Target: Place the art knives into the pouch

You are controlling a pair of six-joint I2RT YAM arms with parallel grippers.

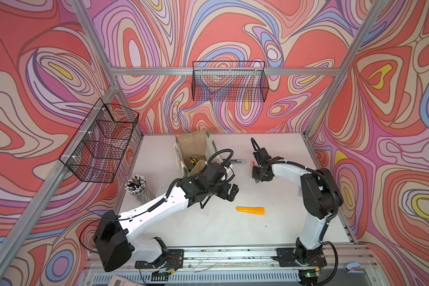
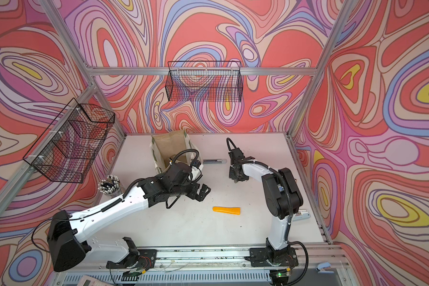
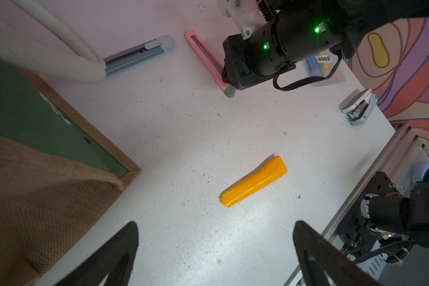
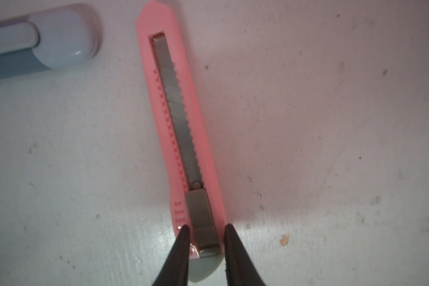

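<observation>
A pink art knife with a grey end lies under my right gripper, whose two dark fingers are shut on it near the grey end. In the left wrist view the pink knife shows beside the right arm, at or close to the table; I cannot tell if it is lifted. My left gripper is open and empty above the table, to the right of the pouch. The beige and green pouch stands open-topped, with some dark and yellow items inside. In the left wrist view its burlap wall fills the left side.
A grey-blue knife lies between pouch and pink knife. An orange knife lies toward the front. On the right side are a stapler and a clear packet. A cup of white sticks stands left of the pouch.
</observation>
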